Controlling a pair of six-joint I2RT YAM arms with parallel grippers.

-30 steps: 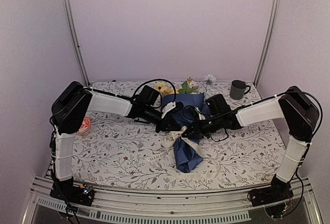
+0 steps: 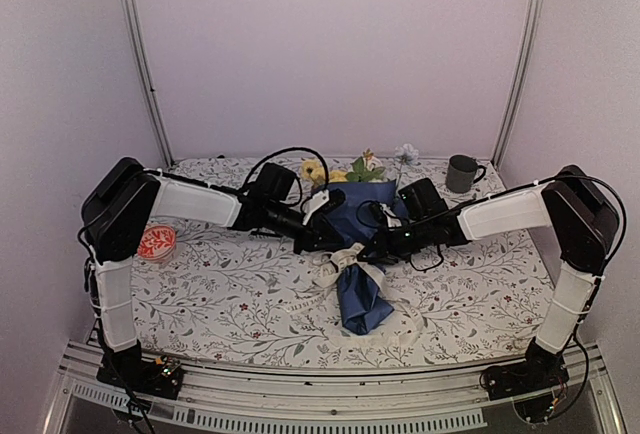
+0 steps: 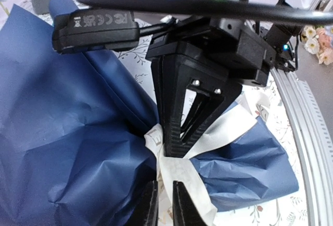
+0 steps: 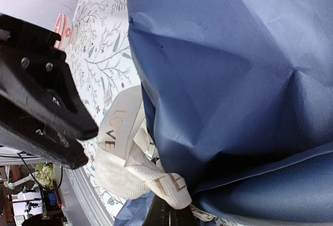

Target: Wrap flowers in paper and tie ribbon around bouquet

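Observation:
The bouquet's blue wrapping paper (image 2: 363, 302) lies mid-table, gathered at the waist, with yellow flowers (image 2: 312, 171) at its far end. Around the waist runs a cream ribbon (image 4: 117, 124) with lettering, its loops bunched beside the paper. My right gripper (image 2: 366, 254) is at the waist, shut; in the left wrist view a ribbon fold (image 3: 182, 176) comes out from its tips. My left gripper stands part open to the left of the knot area, and no ribbon shows clasped in it. The right fingertips are partly hidden behind the ribbon in the right wrist view.
A dark grey mug (image 2: 463, 173) stands at the back right. A red and white round container (image 2: 156, 242) is at the left. Loose ribbon tails lie on the patterned cloth, whose front area is otherwise clear.
My left gripper has drawn back leftward, away from the ribbon at the waist. The right arm and the bouquet have hardly moved.

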